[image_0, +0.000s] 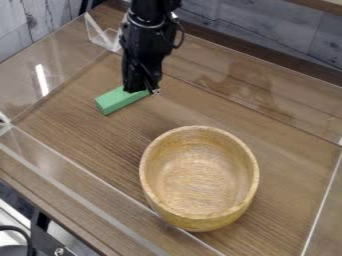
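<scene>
My black gripper (142, 86) hangs just above the right end of a green block (118, 102) that lies on the wooden surface left of centre. The fingers look close together, with nothing clearly held between them; whether they touch the block cannot be told. A large pale wooden bowl (199, 178) sits empty at the lower right.
The wooden table (267, 100) is otherwise bare to the right and front left. Clear plastic pieces stand along the left edge, and dark cables lie at the bottom left corner. A wall borders the back.
</scene>
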